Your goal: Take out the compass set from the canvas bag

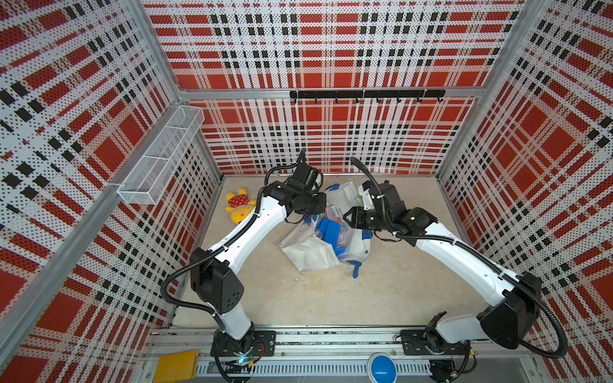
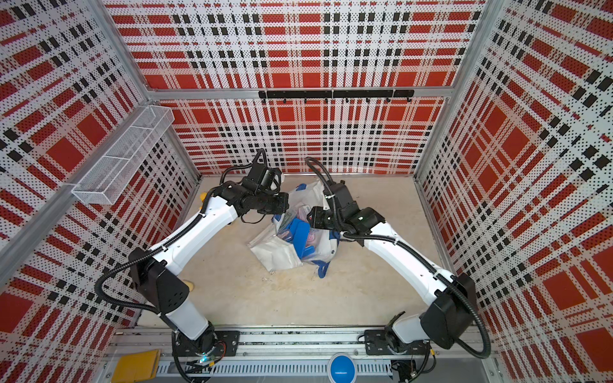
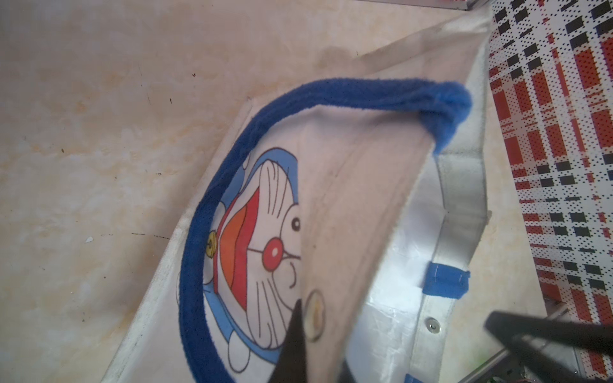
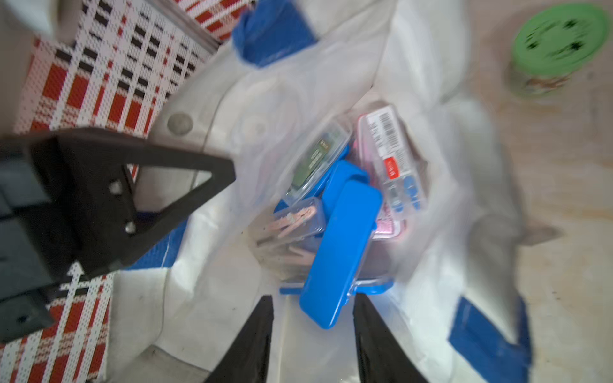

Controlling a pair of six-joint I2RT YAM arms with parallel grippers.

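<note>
The white canvas bag (image 1: 306,252) lies open mid-table, blue trim and a cartoon print (image 3: 261,255) showing in the left wrist view. My left gripper is at its edge, shut on the bag's flap. My right gripper hangs over the opening, part open with nothing between its fingers. Inside are a blue case (image 4: 341,249), a clear box with red and blue labels (image 4: 389,153) and other clear boxes (image 4: 290,223); which is the compass set I cannot tell.
A yellow plush toy (image 1: 241,214) lies at the back left. A green-lidded jar (image 4: 558,35) stands beside the bag. A wire basket (image 1: 159,156) hangs on the left wall. The front of the table is clear but for something yellow at the left, partly hidden by my left arm.
</note>
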